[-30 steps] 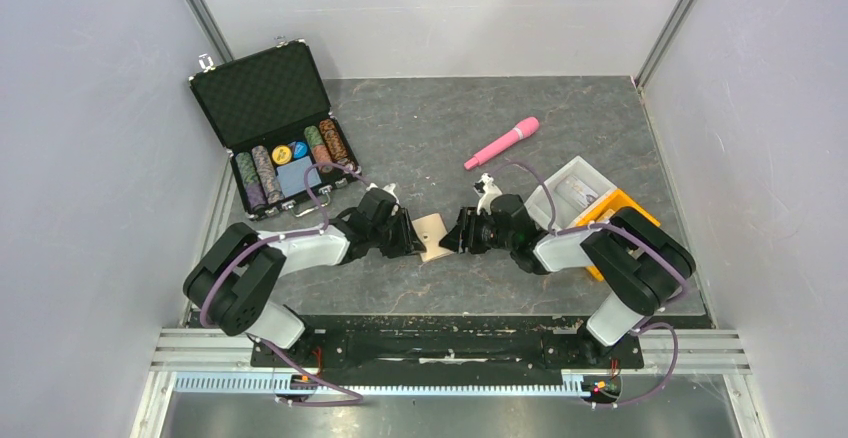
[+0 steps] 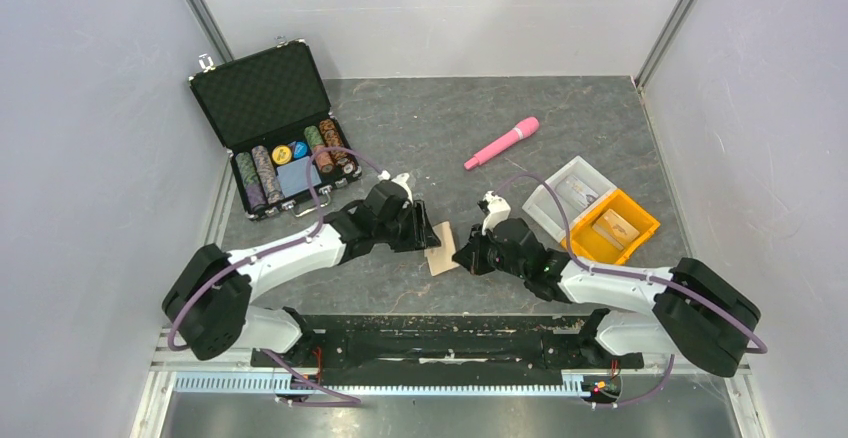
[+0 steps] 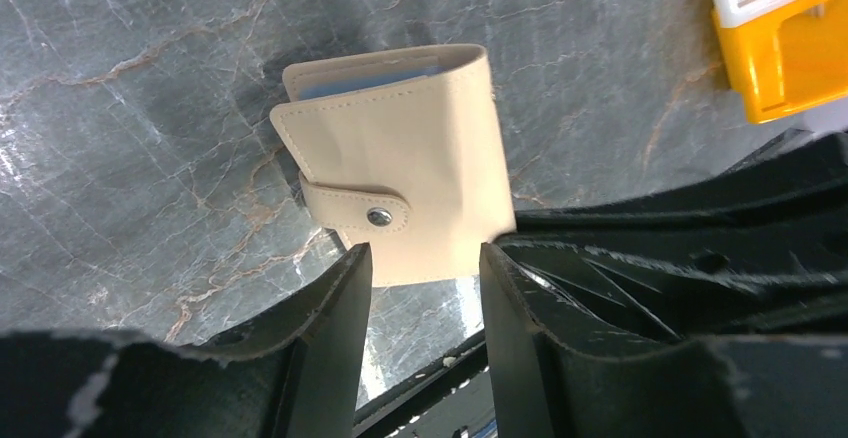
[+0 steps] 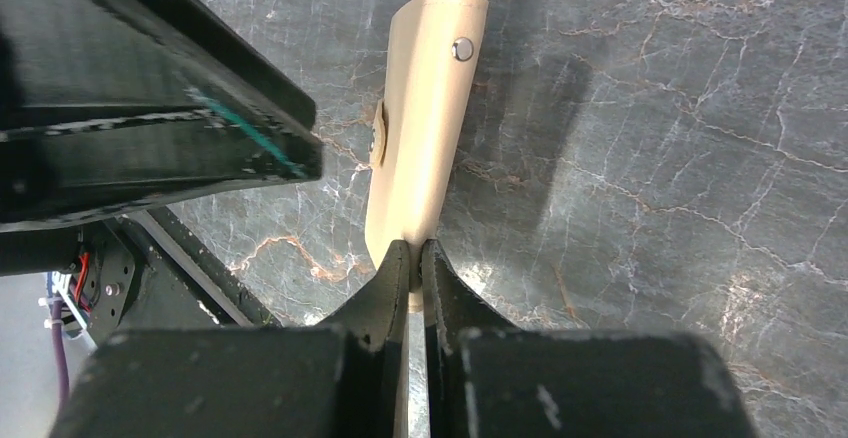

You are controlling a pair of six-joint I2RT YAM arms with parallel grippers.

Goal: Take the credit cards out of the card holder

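Note:
The beige card holder (image 2: 440,248) is between my two grippers, lifted at a tilt, with a snap strap (image 3: 350,206) and a pale blue edge inside its top fold in the left wrist view. My right gripper is shut on the holder's lower edge. My left gripper is part open just beside the holder, its fingertips apart with nothing clearly held between them.
An open chip case (image 2: 260,93) lies at the back left, a pink microphone (image 2: 505,143) at the back middle. White (image 2: 550,218) and yellow (image 2: 630,208) bins stand at the right. The table's back middle is mostly clear.
My right gripper has shut on the holder and shifted slightly toward the front right. My left arm has moved a little right, and the holder has shifted right with the grippers.

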